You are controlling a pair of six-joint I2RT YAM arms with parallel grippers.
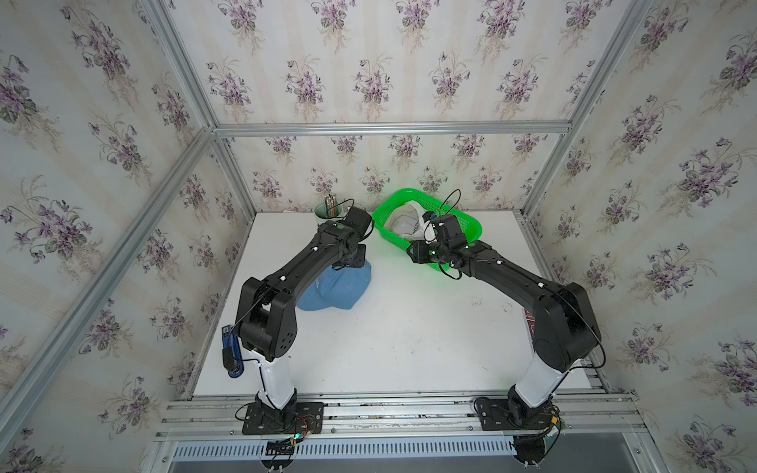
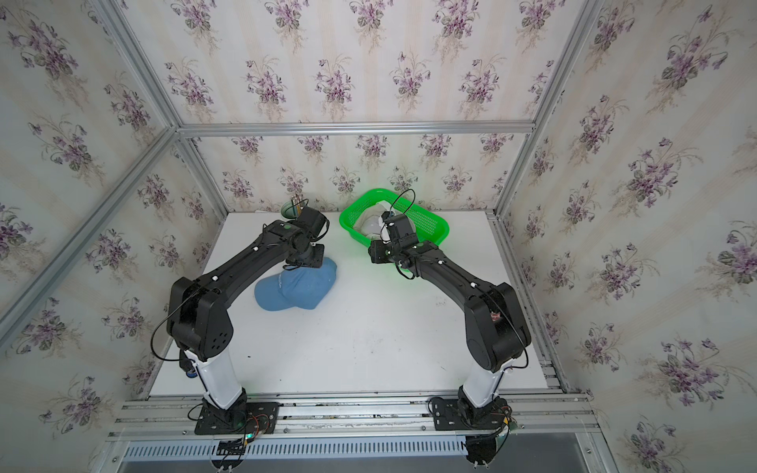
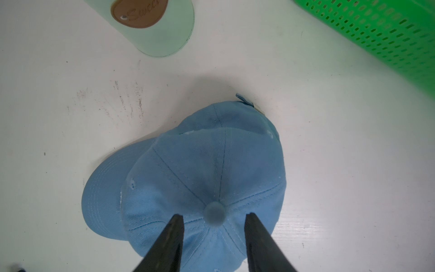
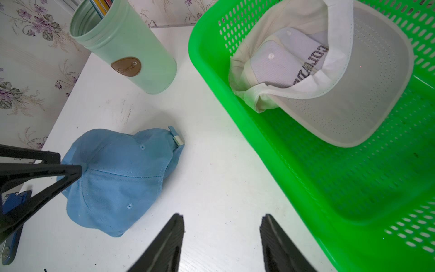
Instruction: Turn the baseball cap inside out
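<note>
A blue baseball cap (image 3: 181, 172) lies crown up on the white table, its outer side showing and its brim (image 3: 102, 199) pointing left in the left wrist view. The back strap faces away toward the far side. Over the crown, my left gripper stands part open, one finger on each side of the top button as that view looks down; nothing is clamped. The right wrist view shows the left fingers (image 4: 34, 170) close to the crown's top, contact unclear. My right gripper is open and empty, above bare table beside the green basket. The cap's inside is hidden.
The green basket (image 4: 290, 174) at the back holds pale caps (image 4: 290, 59). A mint-green cup (image 4: 131, 49) with pencils stands behind the blue cap. A blue-handled object (image 1: 231, 351) lies at the left table edge. Front and middle table are clear.
</note>
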